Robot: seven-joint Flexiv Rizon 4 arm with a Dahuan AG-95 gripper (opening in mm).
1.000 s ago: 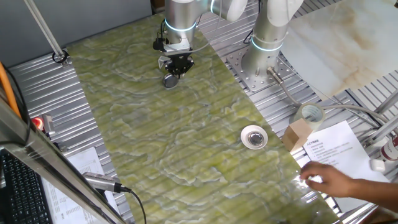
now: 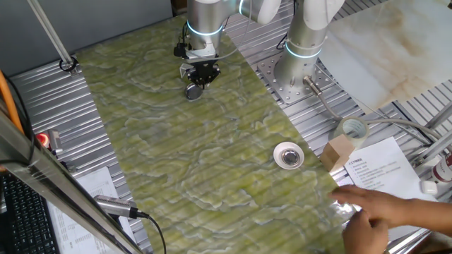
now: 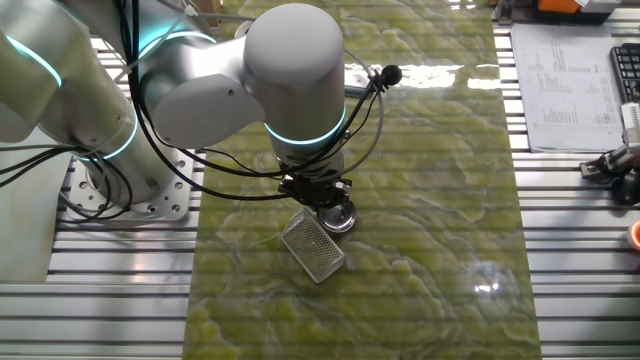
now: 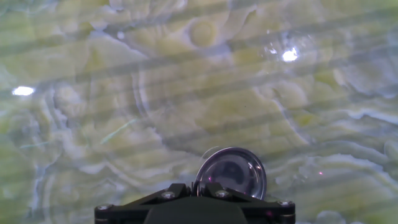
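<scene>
My gripper has its fingertips close together at the left rim of a small round metal cup (image 4: 233, 173). It looks shut on that rim. In exterior view 1 the cup (image 2: 193, 92) shows as a grey disc at the fingertips, over the far part of the green marbled board. Exterior view 2 shows the cup (image 3: 338, 216) just beside the gripper (image 3: 318, 200). Close by lies a rectangular mesh piece (image 3: 312, 245) with a pale frame. A white dish (image 2: 280, 164) with a round metal piece (image 2: 289, 156) in its middle sits near the board's right edge.
A person's hands (image 2: 378, 212) are at the board's lower right corner. A tape roll (image 2: 351, 129) and a tan block (image 2: 337, 152) stand beside the board. A cabled silver device (image 2: 116, 206) is at its left edge. The board's middle (image 2: 198, 155) is clear.
The person's hand has reached a little further left at the board's corner, and a second hand has come in beside it. My arm, the cup and the white dish show no movement.
</scene>
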